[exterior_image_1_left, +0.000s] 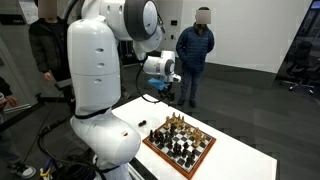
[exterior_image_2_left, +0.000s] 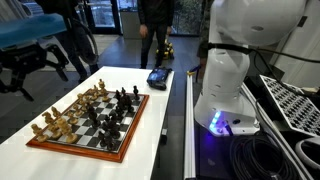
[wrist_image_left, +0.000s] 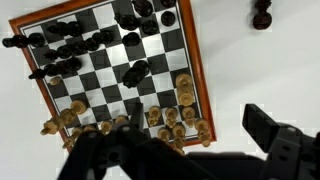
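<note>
My gripper is open, its dark fingers wide apart and nothing held between them. It hangs well above the table in exterior view 1, and at the left edge of exterior view 2. Below it lies a chessboard (exterior_image_1_left: 211, 146) with a brown wooden rim. Light wooden pieces (exterior_image_2_left: 62, 127) crowd one side, dark pieces (exterior_image_2_left: 110, 138) the other. One dark piece (wrist_image_left: 136, 73) stands out in the board's middle in the wrist view. Near the gap between the fingers are several light pieces (wrist_image_left: 185, 88). The fingers partly cover the board's lower part there.
A dark piece (wrist_image_left: 262, 18) is off the board on the white table (exterior_image_1_left: 240, 160). Exterior view 2 shows a small black device (exterior_image_2_left: 158, 77) behind the board. Free table surface lies right of the board in exterior view 1. A person (exterior_image_1_left: 196, 50) stands beyond the table.
</note>
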